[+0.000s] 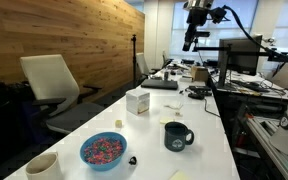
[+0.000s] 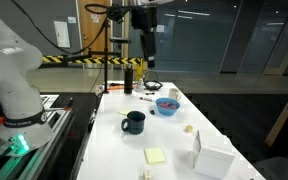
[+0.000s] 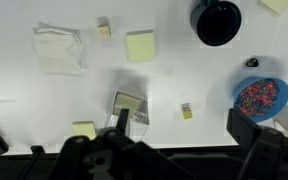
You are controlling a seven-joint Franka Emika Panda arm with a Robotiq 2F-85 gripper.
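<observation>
My gripper (image 1: 191,43) hangs high above the white table, empty, its fingers spread wide in the wrist view. Far below it in that view are a black mug (image 3: 216,22), a blue bowl (image 3: 284,90) of small multicoloured pieces, and a white box (image 3: 129,106). The mug (image 1: 175,137) stands upright near the bowl (image 1: 104,166), and the box (image 1: 137,101) sits farther back. A small yellowish block (image 3: 187,111) lies between box and bowl. My gripper touches none of these.
A white mug (image 1: 45,167) stands beyond the bowl. Pale yellow notes (image 3: 140,46), a white cloth (image 3: 57,50), another small block (image 3: 104,30) and a small black object (image 3: 252,62) lie apart on the table. Bare table separates most items. A chair (image 1: 52,85) stands alongside.
</observation>
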